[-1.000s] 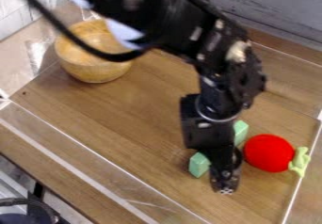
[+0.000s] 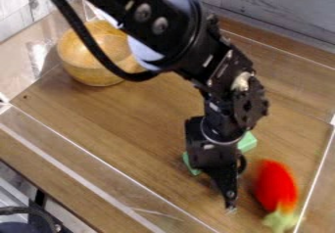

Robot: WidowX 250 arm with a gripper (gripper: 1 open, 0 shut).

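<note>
My gripper [image 2: 225, 183] hangs low over the wooden tabletop at the right, shut, with nothing visible between its fingers. Just behind it lies a green block [image 2: 246, 141], mostly hidden by the gripper. To the right of the gripper is a red round object with a pale green top [image 2: 275, 187], blurred, its green end toward the front.
A wooden bowl [image 2: 92, 63] stands at the back left, partly behind the arm. The middle and left of the tabletop [image 2: 105, 129] are clear. Clear edging runs along the left and right sides of the table.
My gripper has shifted a little left and toward the front. The red object has turned, its green top swinging from the right round to the front.
</note>
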